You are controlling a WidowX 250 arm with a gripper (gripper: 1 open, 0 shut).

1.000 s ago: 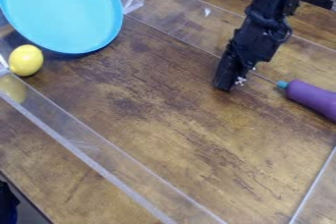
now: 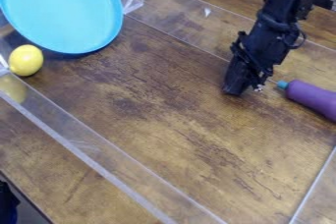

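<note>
My black gripper points down onto the wooden surface at the right of the camera view, just left of a purple toy eggplant with a teal stem. Its fingertips are dark and bunched low at the surface; nothing shows clearly between them. The eggplant lies apart from the fingers.
A light blue plate sits at the top left, with a yellow lemon-like object below it at the left edge. Clear plastic walls border the area. The middle of the wooden surface is bare.
The arm's upper part has shifted slightly to the right; the fingertips stay in nearly the same spot. The other objects are unmoved.
</note>
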